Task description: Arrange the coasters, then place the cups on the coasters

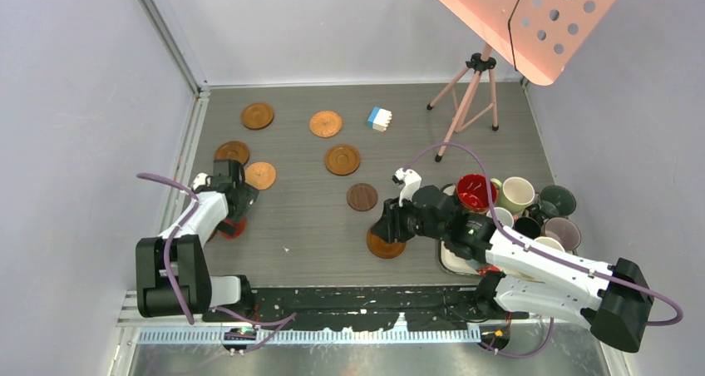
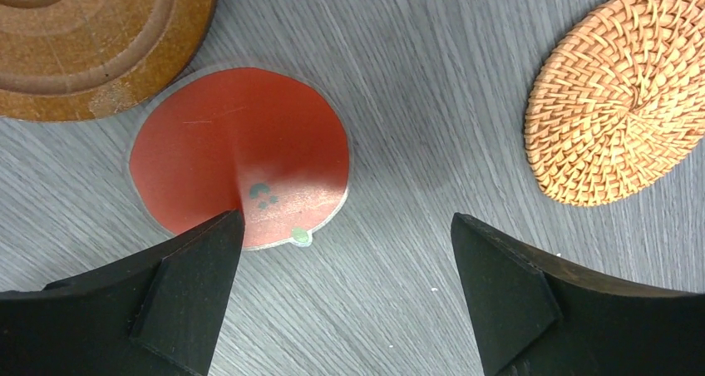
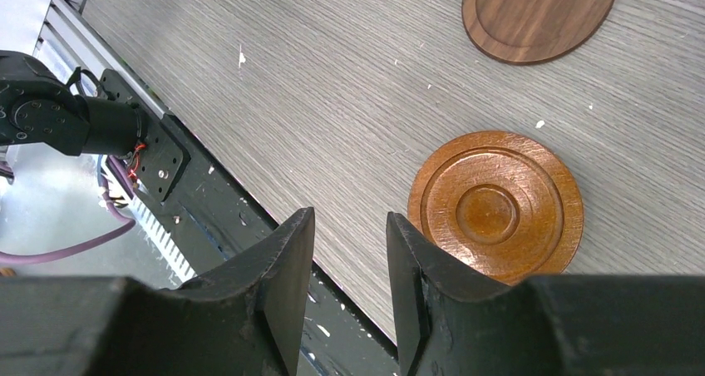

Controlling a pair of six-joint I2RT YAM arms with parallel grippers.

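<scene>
My left gripper is open over a flat red coaster (image 2: pixel 191 151), with a wooden coaster (image 2: pixel 100 68) and a woven coaster (image 2: pixel 623 93) beside it; nothing is between its fingers. My right gripper is part open and empty, above the near edge of a round wooden coaster (image 3: pixel 495 205); a darker wooden coaster (image 3: pixel 540 10) lies beyond. Several cups, among them a red cup (image 1: pixel 471 188) and a light green cup (image 1: pixel 516 191), stand on a tray at the right, partly behind the right arm.
More coasters (image 1: pixel 342 159) lie across the table. A small blue and white block (image 1: pixel 379 118) sits at the back. A pink tripod (image 1: pixel 465 101) stands at the back right. The middle-left of the table is mostly clear.
</scene>
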